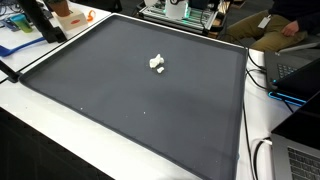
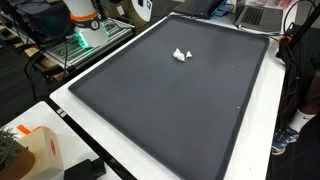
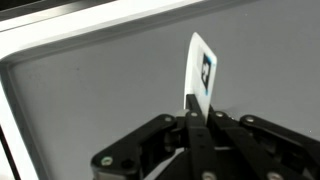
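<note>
In the wrist view my gripper is shut on a slim white piece [image 3: 198, 62]. This piece tapers toward its far end and bears a small dark printed patch and a blue edge; its lower end is hidden between the fingers. A small crumpled white thing [image 1: 156, 62] lies on the dark grey board, toward its far side in exterior view 1. Exterior view 2 shows the same white thing [image 2: 180, 55], with a smaller bit beside it. Neither exterior view clearly shows my fingers.
The grey board [image 1: 150, 110] has a raised rim and is mostly bare. Laptops [image 1: 298, 145] and cables crowd its right side in exterior view 1. A plant [image 2: 12, 152] stands at the lower left in exterior view 2. A person [image 1: 280, 30] sits at the upper right.
</note>
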